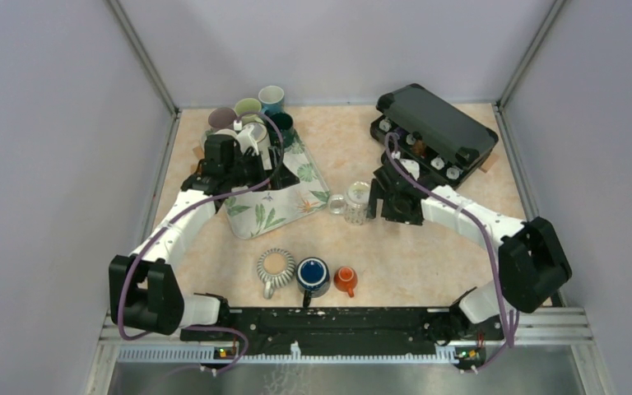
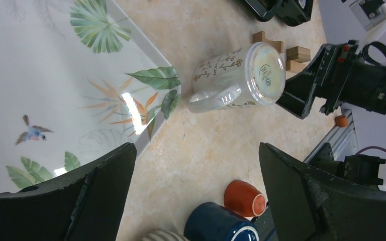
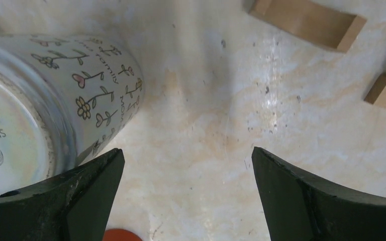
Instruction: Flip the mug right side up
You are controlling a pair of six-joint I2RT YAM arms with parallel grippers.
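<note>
A white mug with flower drawings (image 2: 221, 70) stands upside down on the tabletop beside the leaf-patterned tray (image 1: 255, 218), its handle toward the tray and its base visible in the left wrist view. My right gripper (image 1: 378, 202) is open just to the mug's right, the mug at the left edge of its wrist view (image 3: 80, 90). My left gripper hangs open over the upper part of the tray, with nothing held.
Several mugs (image 1: 247, 109) crowd the back left. A black case (image 1: 436, 123) sits back right, near wooden blocks (image 3: 306, 20). A striped mug (image 1: 288, 263), blue mug (image 1: 313, 280) and red cup (image 1: 346, 280) line the front edge.
</note>
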